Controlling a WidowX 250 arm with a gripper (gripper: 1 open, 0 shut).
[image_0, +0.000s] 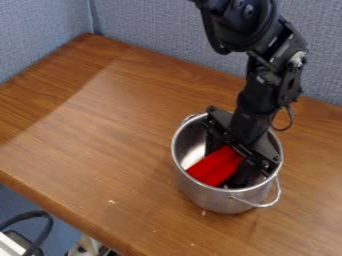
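Note:
A silver metal pot (201, 196) with wire handles stands on the wooden table at the right of the camera view. A red block (214, 168) lies inside it. My black gripper (238, 152) reaches down from the top into the pot, over and beside the red block. Its fingertips are dark and partly hidden, so whether they hold the block is unclear.
The wooden table (94, 120) is clear to the left and behind. Grey padded walls border the back and left. Black cables lie at the lower left corner, by the table's edge.

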